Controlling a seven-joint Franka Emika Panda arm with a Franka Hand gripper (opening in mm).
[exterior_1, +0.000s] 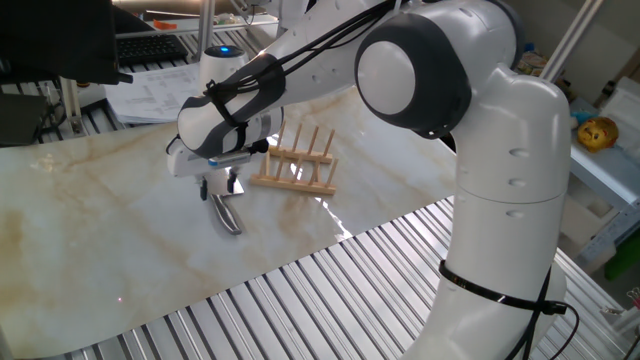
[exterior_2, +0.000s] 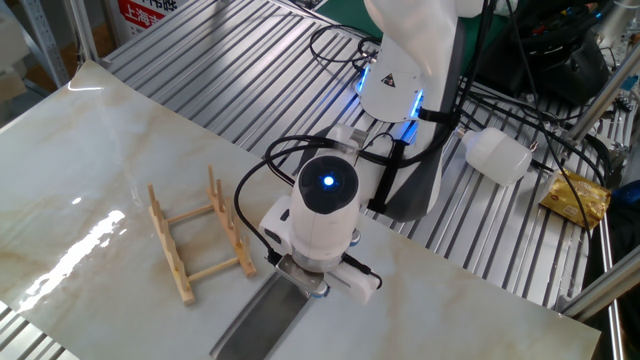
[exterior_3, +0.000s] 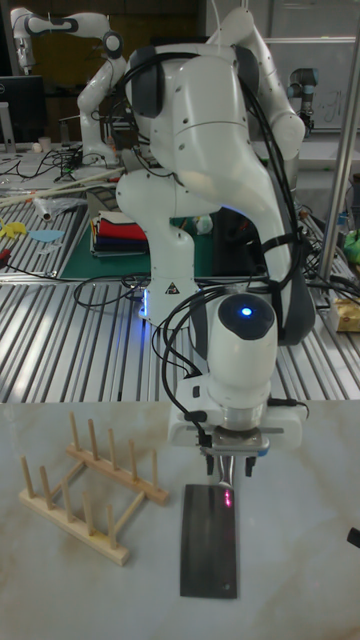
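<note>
A cleaver with a broad grey blade (exterior_3: 208, 544) and a metal handle (exterior_1: 228, 217) lies on the marbled table. My gripper (exterior_1: 218, 186) stands open just above it, one dark finger (exterior_1: 204, 190) to each side of the handle's line. From the front, the gripper (exterior_3: 230, 466) likewise shows its fingers spread, with the handle seen between and below them. In exterior view 2 the hand covers the fingers and the handle; only the blade (exterior_2: 262, 318) sticks out. A wooden rack (exterior_3: 91, 496) with upright pegs stands beside the cleaver, apart from it.
The marbled tabletop (exterior_1: 90, 240) is bare over a wide area away from the rack. Slatted metal decking (exterior_1: 330, 290) borders it on the robot's side. A white plastic container (exterior_2: 497, 157) and a gold packet (exterior_2: 575, 200) rest on the decking.
</note>
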